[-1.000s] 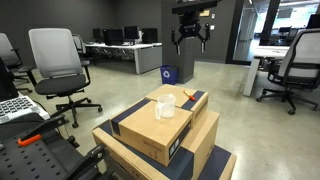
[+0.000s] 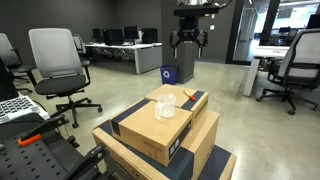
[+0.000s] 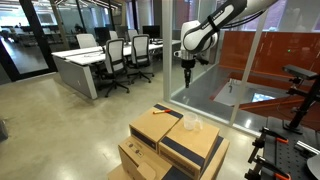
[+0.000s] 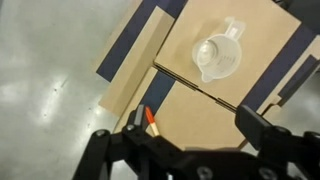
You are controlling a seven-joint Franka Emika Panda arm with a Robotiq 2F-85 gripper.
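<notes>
A clear measuring cup [image 4: 218, 52] rests on top of a cardboard box [image 2: 155, 130]; its handle points away from the gripper in the wrist view. An orange marker [image 4: 150, 120] lies on the cardboard near the left finger [image 4: 131, 122] in that view. In exterior view 2 the cup [image 3: 191, 122] and the marker [image 3: 162, 112] sit apart on the boxes. My gripper [image 2: 188, 44] hangs high above the boxes in exterior view 1. Its fingers stand wide apart with nothing between them.
The boxes form uneven levels with dark blue tape strips [image 4: 140, 40]. Below and around them is open grey floor [image 3: 80, 130]. Office chairs stand in the background.
My gripper has shifted slightly to the left in exterior view 1. The cup, the marker and the boxes have stayed where they were.
</notes>
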